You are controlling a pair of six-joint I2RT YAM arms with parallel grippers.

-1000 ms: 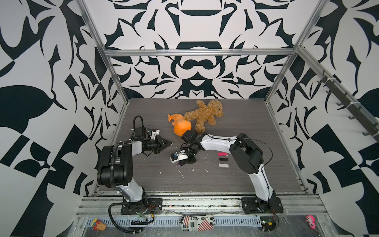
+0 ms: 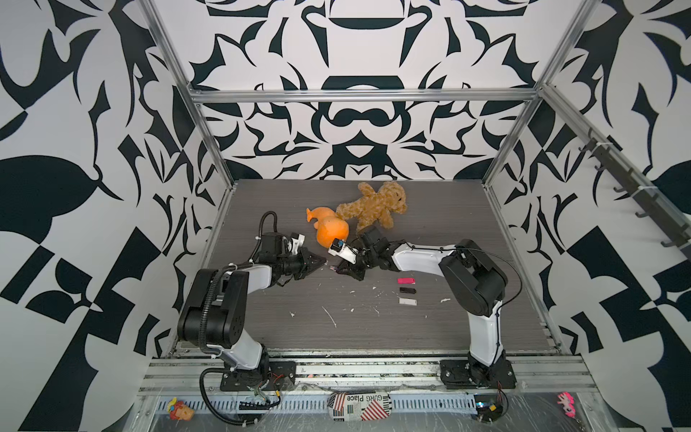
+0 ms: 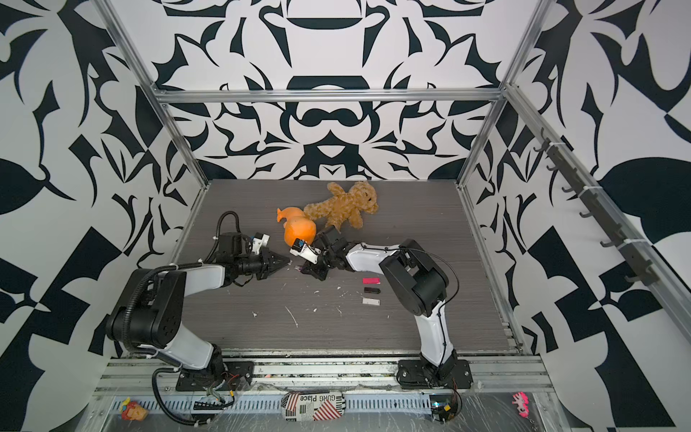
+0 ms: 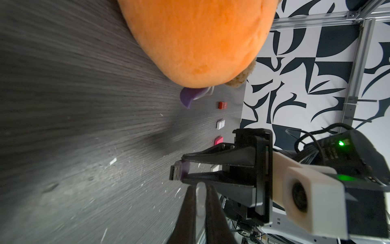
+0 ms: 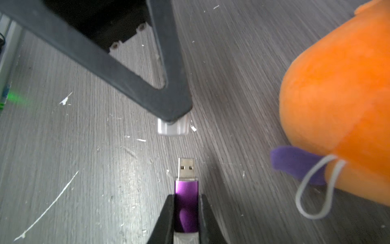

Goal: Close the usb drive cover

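Observation:
The purple USB drive [image 5: 186,205] is held by my right gripper, shut on its body. Its bare metal connector [image 5: 186,168] points up the right wrist view, toward my left gripper. In that view a clear cover [image 5: 173,127] juts from the left fingertips, apart from the connector and slightly to its left. The left wrist view shows my left gripper shut, the whitish cover [image 4: 200,199] between its fingers, and the metal connector [image 4: 174,172] up and to the left. In the top left view, both grippers face each other across a small gap.
An orange plush toy [image 2: 332,229] sits just behind the grippers, with a brown teddy bear [image 2: 374,205] beyond it. Pink [image 2: 406,280], black [image 2: 407,290] and white [image 2: 408,301] small pieces lie to the right. The front of the table is mostly clear.
My right gripper has moved back, away from the front edge, and turned to face the left one. The left gripper has shifted slightly right, narrowing the gap.

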